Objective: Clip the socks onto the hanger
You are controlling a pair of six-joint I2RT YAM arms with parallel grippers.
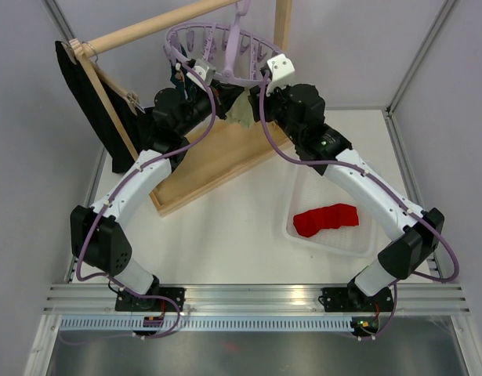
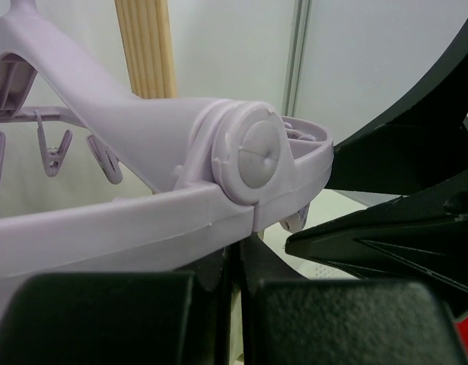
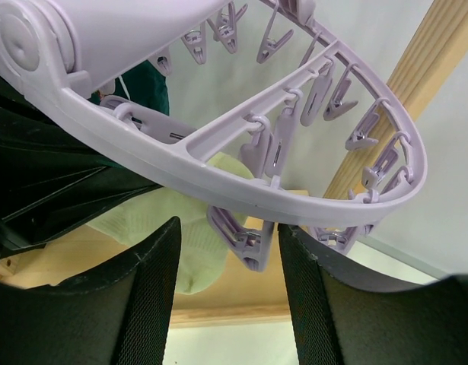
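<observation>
The round lilac hanger point(image 1: 223, 78) hangs at the top, small clips around its ring. My left gripper point(image 1: 226, 112) is shut on a pale yellow-green sock point(image 1: 241, 111), which droops below the ring's front edge; the right wrist view shows the same sock point(image 3: 192, 258) beside a hanger clip point(image 3: 253, 247). My right gripper is open, its fingers point(image 3: 159, 266) on either side of that clip. Whether they touch it, I cannot tell. A dark green sock point(image 3: 148, 85) hangs at the ring's left side.
Red socks point(image 1: 327, 220) lie in a white bin point(image 1: 335, 246) at the right. A wooden frame point(image 1: 201, 192) carries the hanger, with a black cloth point(image 1: 92, 98) on its left. Both arms are close together under the ring. Front table space is free.
</observation>
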